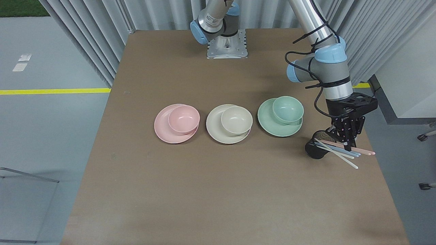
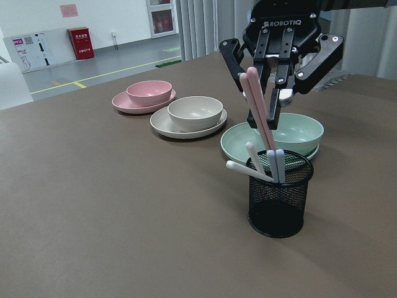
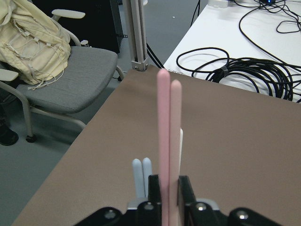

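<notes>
My gripper [image 2: 263, 108] is shut on a pair of pink chopsticks [image 3: 164, 122], held upright over the black mesh pen cup [image 2: 276, 208]; their lower ends reach down into the cup in the left view. Blue chopsticks [image 3: 138, 174] and white chopsticks [image 1: 341, 157] lean out of the same cup. The cup stands on the brown table [image 1: 229, 188] near its right edge, in front and right of the green plate [image 1: 269, 126] with its bowl [image 1: 288, 108].
A white bowl [image 1: 236, 119] on a white plate and a pink bowl [image 1: 184, 118] on a pink plate stand in a row to the left. My arm [image 1: 210, 22] is at the back. The front of the table is clear.
</notes>
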